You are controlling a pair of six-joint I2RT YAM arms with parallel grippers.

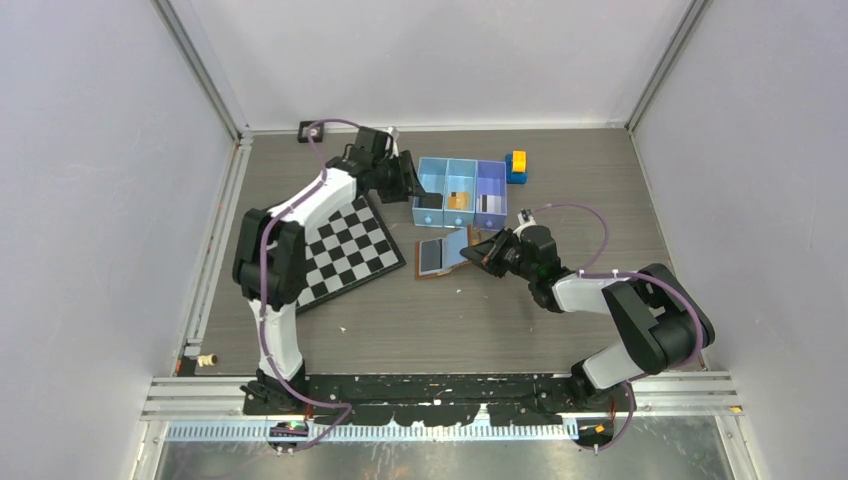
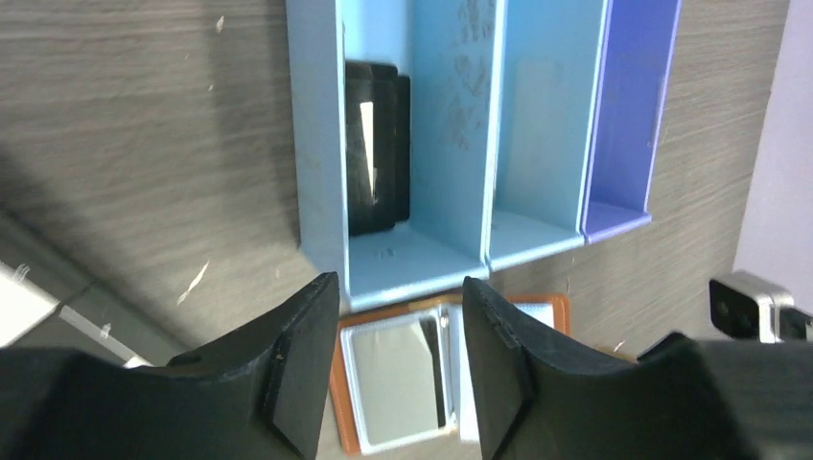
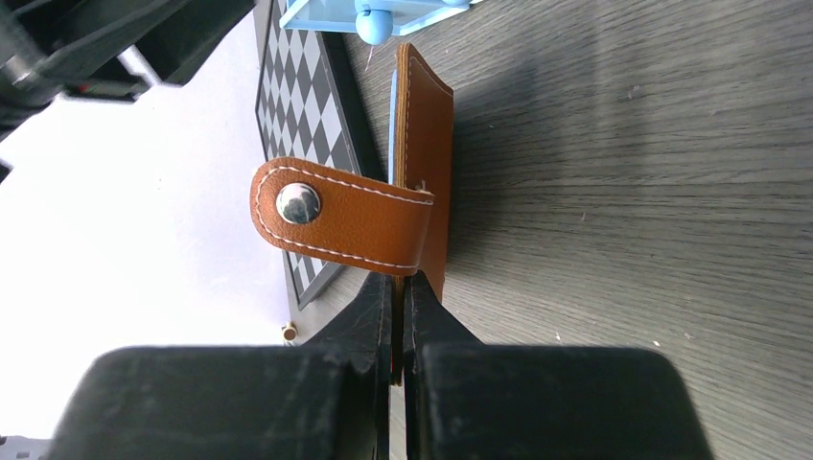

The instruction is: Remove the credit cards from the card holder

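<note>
The brown leather card holder (image 1: 421, 277) is held unfolded in front of the organizer, with a shiny window in its left half. Along its right edge, my right gripper (image 1: 471, 256) is shut on the leather; in the right wrist view the strap with a snap stud (image 3: 298, 203) stands over the fingertips. My left gripper is open by the organizer's left side, nothing between its fingers. Black cards (image 2: 372, 149) lie together in the left blue compartment. Orange cards (image 1: 458, 201) are in the middle one, and pale cards (image 1: 489, 204) in the purple one.
The three-part organizer (image 1: 445, 175) stands at the back middle. Left of it is a chessboard (image 1: 345, 250), partly under the left arm. A blue and yellow block (image 1: 518, 162) sits right of the organizer. The front middle of the table is clear.
</note>
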